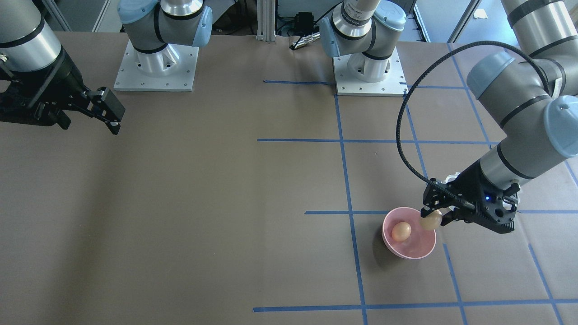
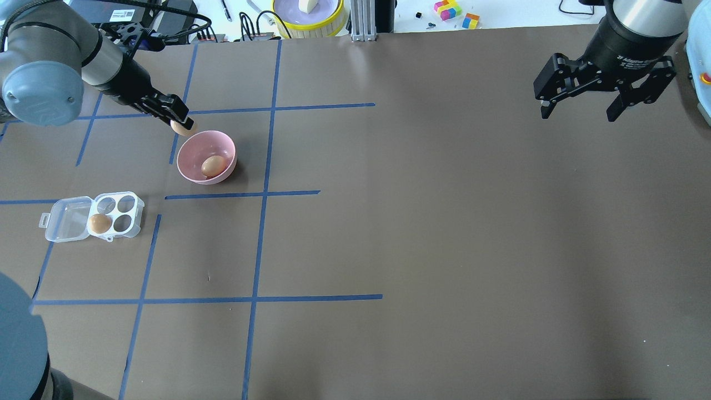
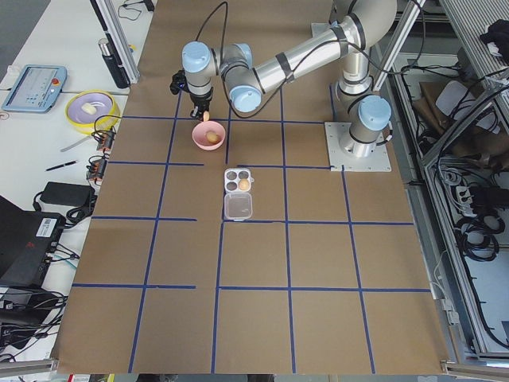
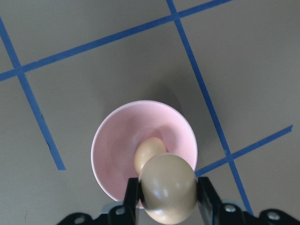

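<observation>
My gripper [image 1: 431,215] is shut on a light tan egg [image 4: 168,187], held just above the rim of the pink bowl [image 1: 412,251], on the side toward the arm. A second egg [image 1: 401,232] lies inside the bowl [image 2: 193,162]; in the left wrist view it is partly hidden behind the held egg. The clear plastic egg carton [image 2: 126,206], lid open, stands on the taped surface near the bowl, with an egg [image 2: 100,223] in one of its cups and the other visible cups empty.
Another arm's black gripper [image 2: 603,83] hangs at the top right of the top view, apart from the bowl. Other arm bases [image 1: 157,81] stand at the back. The middle of the taped surface is clear.
</observation>
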